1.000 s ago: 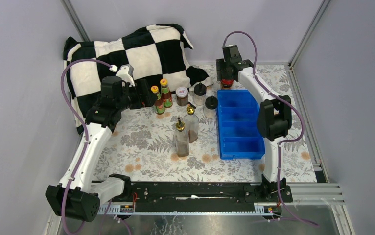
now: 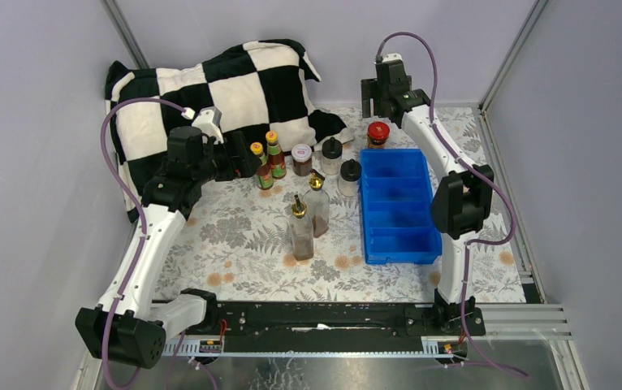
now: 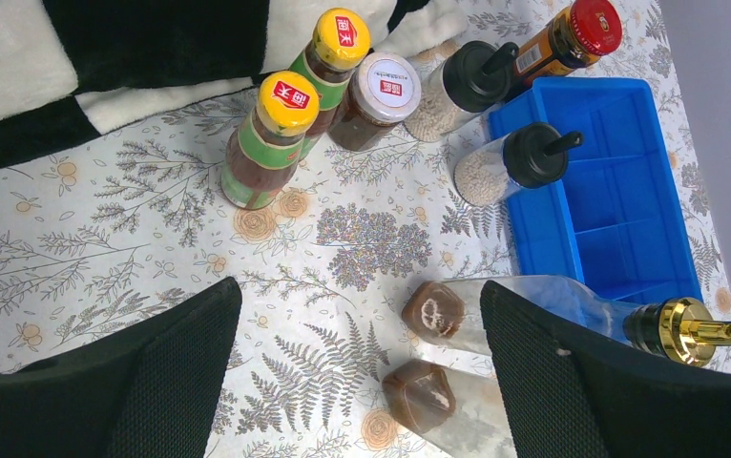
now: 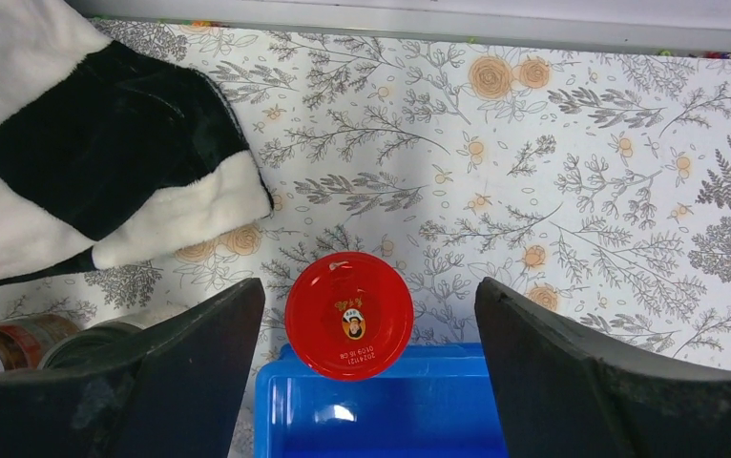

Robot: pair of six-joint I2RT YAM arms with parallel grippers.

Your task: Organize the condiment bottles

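Observation:
A red-lidded jar [image 2: 377,135] stands behind the blue compartment tray [image 2: 397,252]; my right gripper is open above it, its fingers either side of the lid in the right wrist view. My left gripper hangs open near two yellow-capped sauce bottles [image 2: 260,166], holding nothing. Beside them are a white-lidded jar [image 2: 301,160], two black-lidded shakers [image 2: 349,180] and two glass oil bottles [image 2: 300,236] with gold spouts. All four tray compartments in view are empty.
A checkered black-and-white cloth [image 2: 218,97] is bunched along the back left. The front left of the patterned tabletop is clear, as is a strip right of the tray.
My right gripper has risen and shifted back, uncovering the red lid in the top view. The left arm and the bottles have not moved.

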